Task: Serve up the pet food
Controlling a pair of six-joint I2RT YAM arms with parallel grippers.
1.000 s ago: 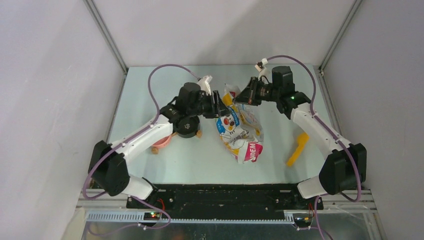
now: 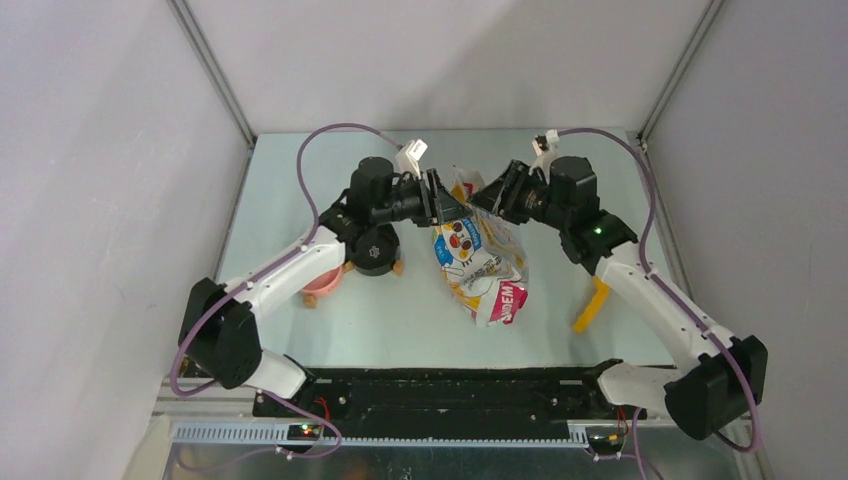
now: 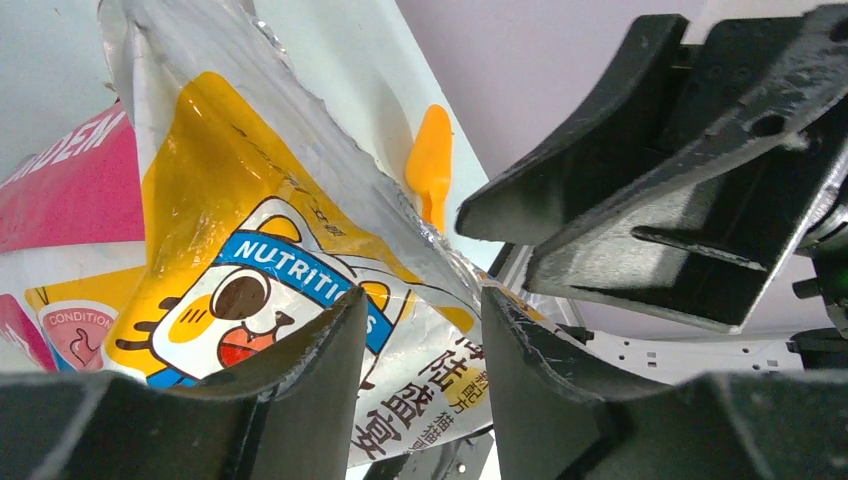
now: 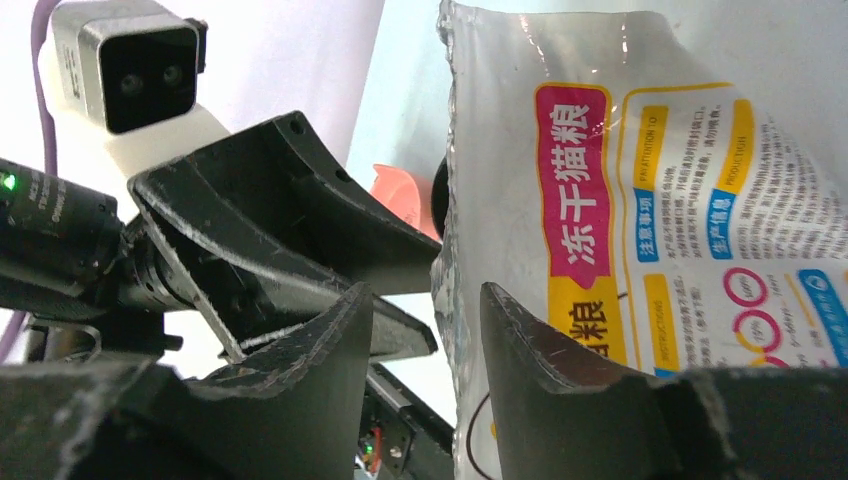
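A pet food bag point(image 2: 485, 262), white and yellow with a pink base, stands in the middle of the table. Its crinkled top edge runs diagonally through the left wrist view, beside a printed cat face point(image 3: 240, 310). My left gripper is at the top of the bag, fingers apart, bag film visible between them. From the right, my right gripper has its open fingers around the bag's top edge. Whether any finger touches the film, I cannot tell. A yellow scoop point(image 2: 592, 305) lies on the right side.
A black bowl point(image 2: 375, 252) and a pink bowl point(image 2: 322, 284) stand left of the bag, partly under the left arm. Both grippers are very close together at the bag's top. The table front point(image 2: 400, 335) is clear.
My right gripper has come slightly down and its arm has swung outward to the right. The left gripper has shifted slightly right, toward the right one. The bag stays standing in place.
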